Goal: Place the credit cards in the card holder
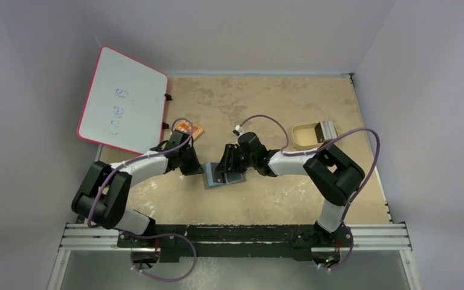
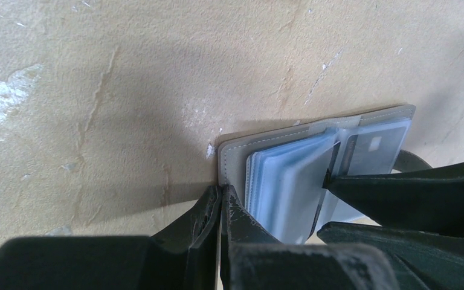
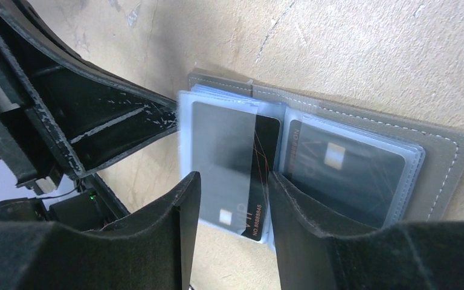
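Observation:
The grey card holder (image 1: 206,184) lies open between the two arms, its blue clear sleeves showing. In the right wrist view a black card (image 3: 267,145) sits in the left-hand sleeve (image 3: 220,151). Most of it looks grey through the sleeve, and only a dark strip stays clear along the sleeve's inner edge. My right gripper is over this card, fingers apart, one fingertip by the strip. My left gripper is closed at the holder's left edge, which runs in between its fingers. The right fingers partly hide the sleeves in the left wrist view.
At the right stands a tan tray (image 1: 302,138) with grey cards or sleeves (image 1: 328,131) at its right side. An orange item (image 1: 189,129) lies behind the left arm, near a whiteboard (image 1: 124,103). The table's back middle is clear.

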